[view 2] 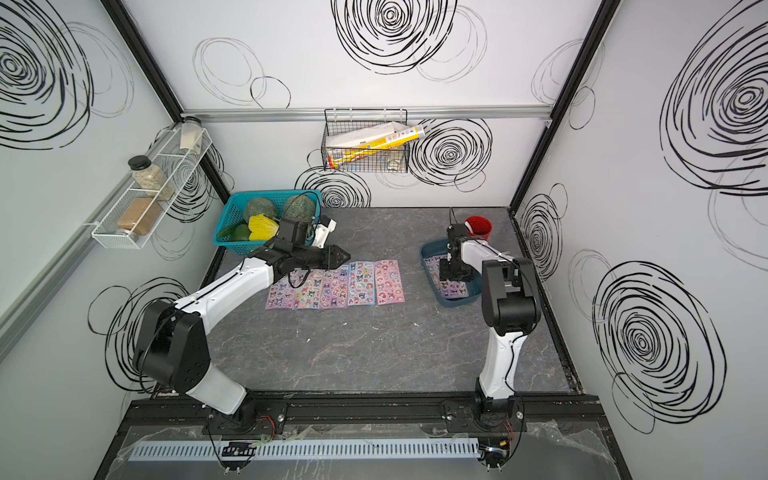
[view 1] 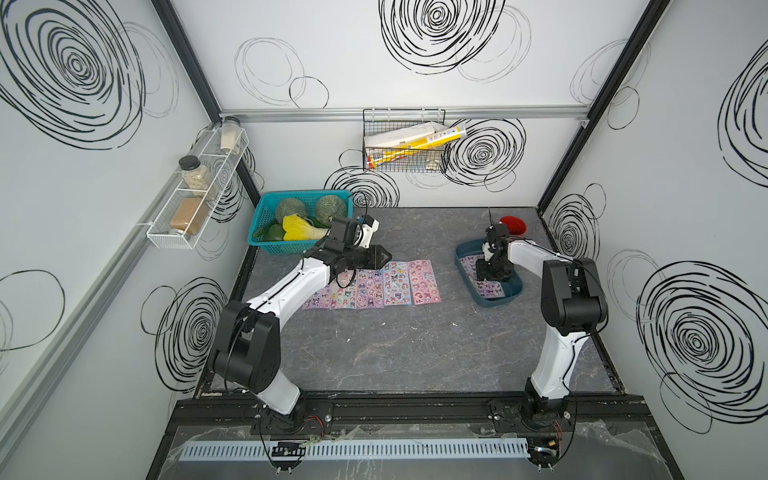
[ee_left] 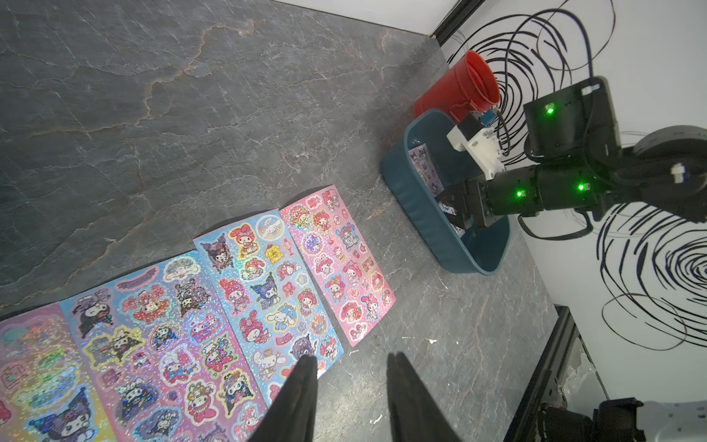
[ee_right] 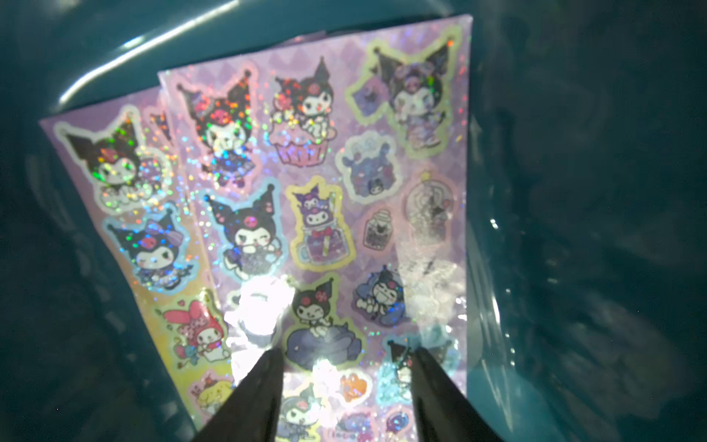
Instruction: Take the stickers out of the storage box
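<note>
The dark teal storage box (ee_left: 416, 221) stands at the table's right. Inside, two overlapping sticker sheets (ee_right: 338, 221) with black-eared cartoon figures lie on its floor. My right gripper reaches down into the box over their lower part, fingers apart; whether it touches them I cannot tell. Several sticker sheets (view 1: 422, 280) lie side by side in a row on the table, left of the box. My left gripper hangs open above that row, with nothing between its fingers.
A teal basket (view 1: 264, 244) with melons and yellow squash stands at the back left. A red cup (ee_left: 449, 88) is behind the box. The front and back middle of the table are clear. Wire racks hang on the walls.
</note>
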